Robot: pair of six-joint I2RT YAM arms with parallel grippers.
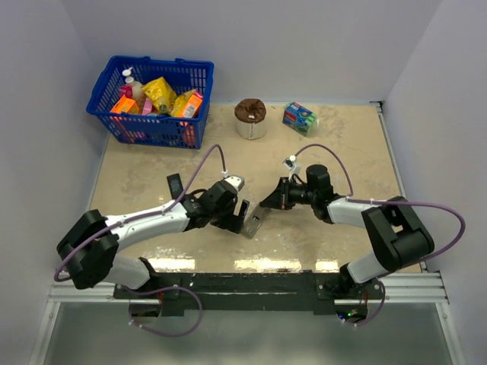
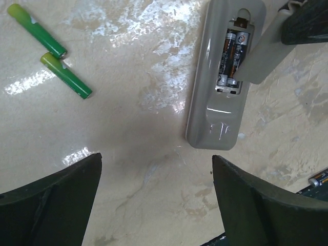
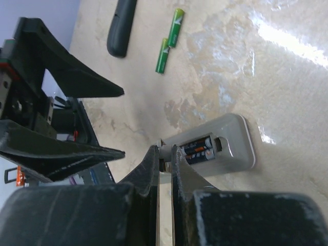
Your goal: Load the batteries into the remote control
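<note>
The grey remote (image 2: 218, 115) lies back up on the table, two dark batteries (image 2: 232, 56) side by side in its open compartment. My right gripper is shut on a thin grey battery cover (image 2: 266, 54), held tilted over the remote with its lower end at the compartment and partly hiding the batteries. Beside the remote, my left gripper stands open with bare table between its fingers. Two green batteries (image 2: 66, 76) lie on the table, away from the remote; the left arm hides them in the top view.
A black remote (image 1: 174, 185) lies at the left. Toward the back stand a blue basket (image 1: 152, 133) of goods, a white bin (image 1: 250, 122) and a blue-green box (image 1: 300, 119). Another loose battery (image 2: 319, 178) shows near a dark edge. Table right of the remote is clear.
</note>
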